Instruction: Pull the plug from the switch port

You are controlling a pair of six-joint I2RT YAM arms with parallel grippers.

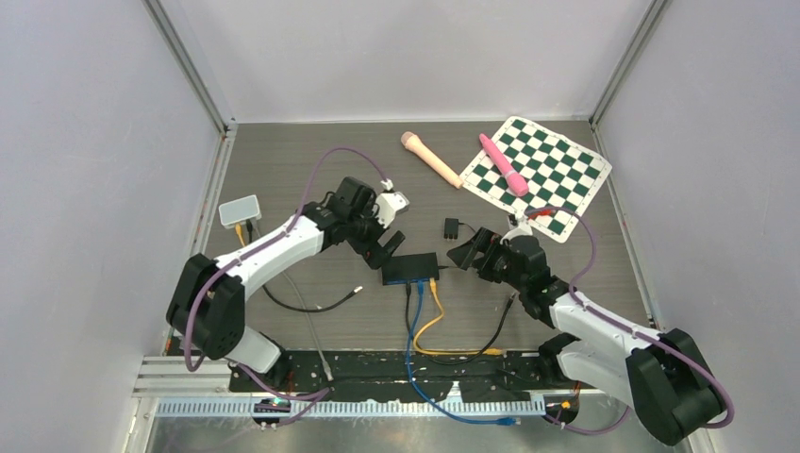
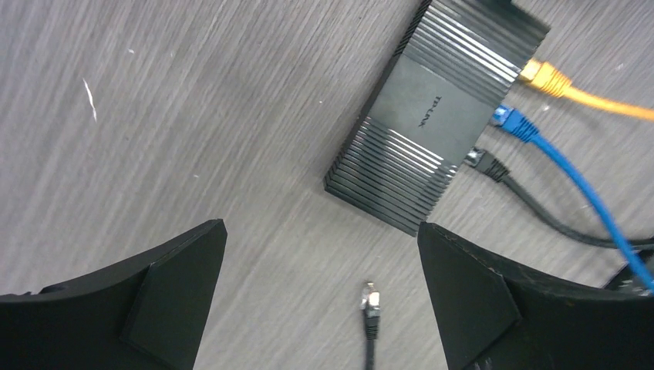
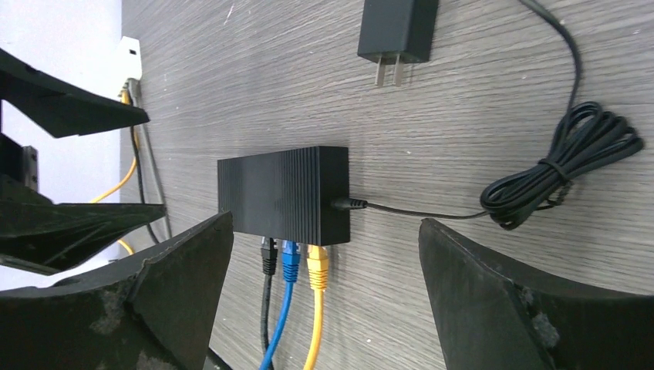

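Note:
The black switch [image 1: 410,268] lies flat mid-table. Plugged side by side into its front edge are a black plug [image 3: 268,258], a blue plug [image 3: 290,260] and a yellow plug [image 3: 318,266]; a thin power lead [image 3: 351,204] enters its right end. My left gripper [image 1: 386,249] stands open just above and left of the switch's far corner, nothing between its fingers. To the right of the switch, my right gripper [image 1: 474,255] is open and empty as well, with its fingers [image 3: 486,301] spread over bare table and the power lead running ahead.
A black power adapter [image 1: 451,227] lies behind the switch, prongs bare. Loose cable ends rest nearby, one black plug [image 2: 371,301] left of the switch. A white box [image 1: 240,210] stands far left; a checkered board [image 1: 566,170] and two microphone-shaped objects lie at the back.

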